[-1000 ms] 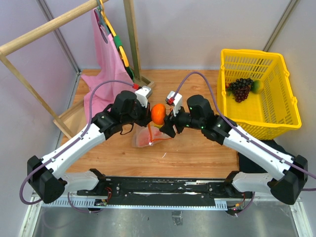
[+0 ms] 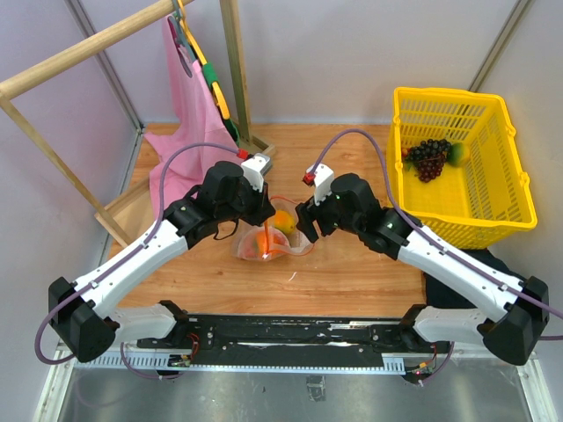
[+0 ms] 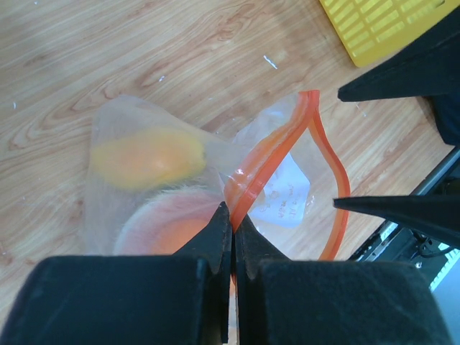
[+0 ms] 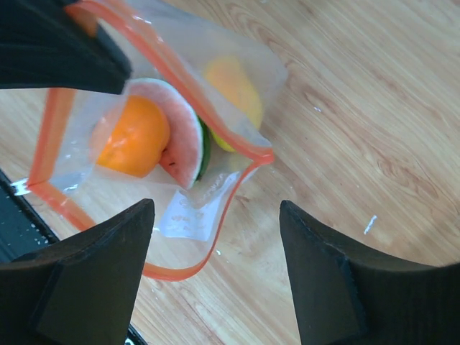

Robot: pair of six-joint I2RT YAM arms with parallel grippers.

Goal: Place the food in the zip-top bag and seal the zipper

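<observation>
A clear zip top bag [image 2: 247,243] with an orange zipper rim [image 3: 291,129] lies on the table, its mouth held apart. Inside it, the right wrist view shows an orange [image 4: 134,136], a watermelon slice [image 4: 182,138] and a yellow fruit [image 4: 236,93]. My left gripper is shut on the bag's orange rim, which runs up from its fingertips. Just to the right of the bag mouth, my right gripper has its fingers apart with nothing gripped; part of the bag rim shows between and beyond them.
A yellow basket [image 2: 506,176] at the right holds dark grapes [image 2: 430,158] and a green-yellow fruit [image 2: 458,155]. A wooden rack [image 2: 233,61] with a pink cloth [image 2: 189,114] stands at the back left. Bare table lies in front of the bag.
The orange was in my right gripper above the bag mouth; now it rests inside the bag. The right gripper has let go and drawn back to the right. The left arm has stayed put.
</observation>
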